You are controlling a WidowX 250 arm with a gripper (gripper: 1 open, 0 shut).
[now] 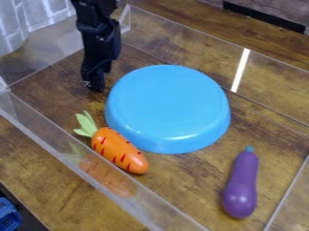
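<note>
The black gripper hangs low at the back left of the wooden surface, just left of an upturned blue plate or lid. Its fingers are dark and small; I cannot tell whether they are open or shut. A toy carrot with green leaves lies in front of the blue piece, to the left. A purple toy eggplant lies at the front right.
Clear plastic walls bound the area on the left and around the back. Bare wood shows between the eggplant and the carrot and behind the blue piece. A small blue object sits outside at the lower left.
</note>
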